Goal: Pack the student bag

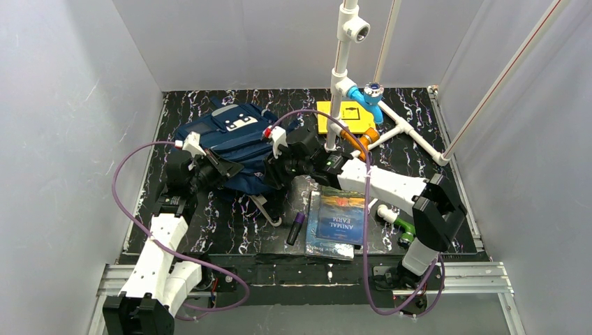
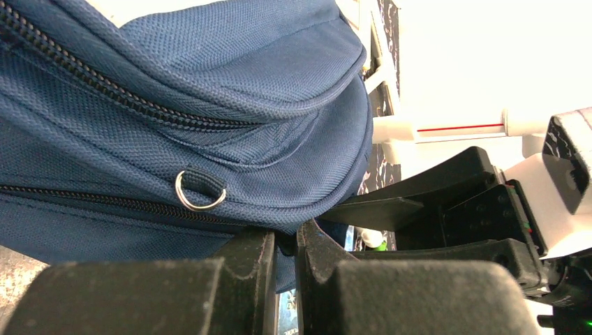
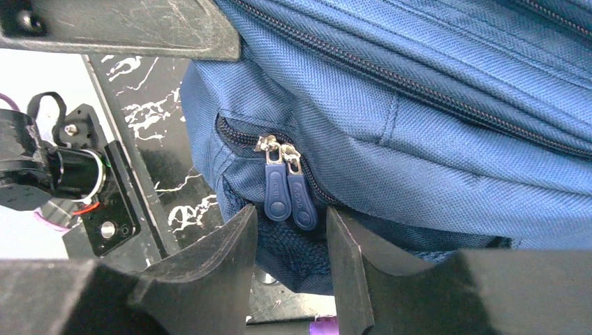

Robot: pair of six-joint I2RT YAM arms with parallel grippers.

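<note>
The navy backpack (image 1: pixel 241 143) lies at the back left, its zipped side facing the front. My left gripper is shut on the bag's fabric, just below a metal ring (image 2: pixel 187 194) on its seam. Two blue zipper pulls (image 3: pixel 288 192) hang side by side at the bag's corner in the right wrist view. Around them my right gripper stands part open, one finger to each side, not closed on them. Books (image 1: pixel 342 216), one titled Animal Farm, and a dark marker with a purple cap (image 1: pixel 296 228) lie in front of the bag.
A white pipe stand (image 1: pixel 338 77) with blue and orange fittings rises right of the bag, close to my right arm. Behind it lies a yellow item (image 1: pixel 354 117). A green and white fitting (image 1: pixel 403 227) sits right of the books.
</note>
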